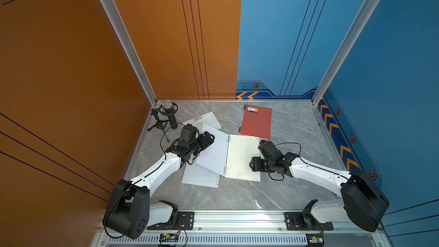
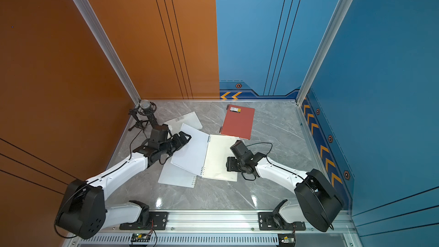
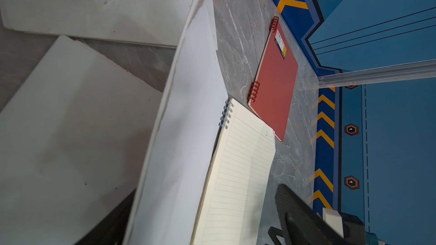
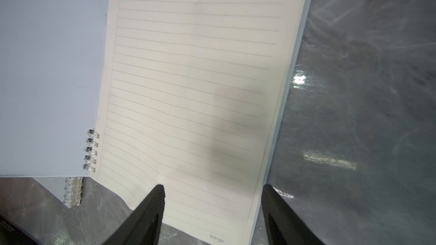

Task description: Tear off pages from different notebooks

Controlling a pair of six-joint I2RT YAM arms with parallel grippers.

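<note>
An opened notebook shows its cream lined page [image 1: 242, 157] on the right and its white cover [image 3: 181, 118] tilted up on the left. My left gripper [image 1: 210, 137] is at the cover's upper left; in its wrist view the cover's edge stands between fingers set wide apart. Over the lower right edge of the page is my right gripper, one fingertip over the paper, the other by the notebook's edge. The page ripples near the lower left, beside that first finger. Whether any paper is pinched there cannot be made out. A red notebook [image 1: 256, 121] lies closed behind.
Beneath the cover lies a white notebook [image 1: 200, 176], with another pale one [image 1: 208, 119] farther back. A microphone on a tripod [image 1: 167, 109] stands at the back left. Bare tabletop [image 1: 301, 123] spreads on the right.
</note>
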